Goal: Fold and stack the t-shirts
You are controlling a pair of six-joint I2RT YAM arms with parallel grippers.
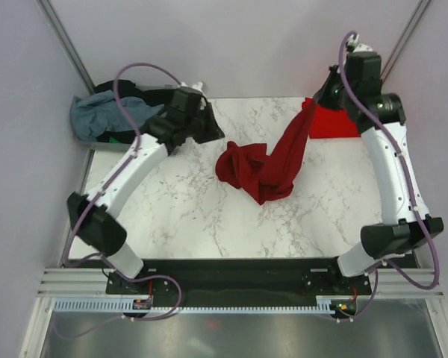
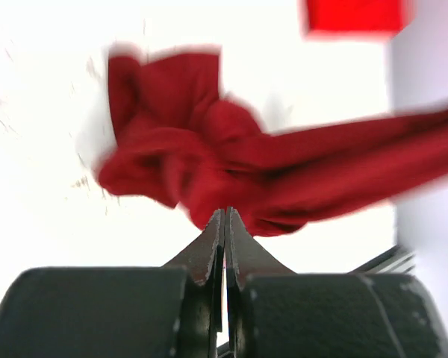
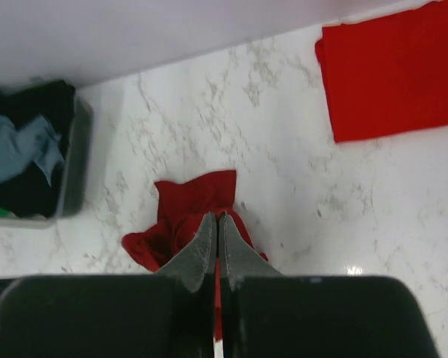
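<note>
A dark red T-shirt lies rumpled mid-table, one part lifted toward the right by my right gripper, which is shut on it high up. The cloth hangs below that gripper in the right wrist view, under its fingertips. My left gripper is shut above and left of the shirt; in the left wrist view nothing shows between its fingers, with the shirt beyond them.
A folded red shirt lies at the back right. A bin with black and blue-grey clothes stands at the back left. The front and left of the table are clear.
</note>
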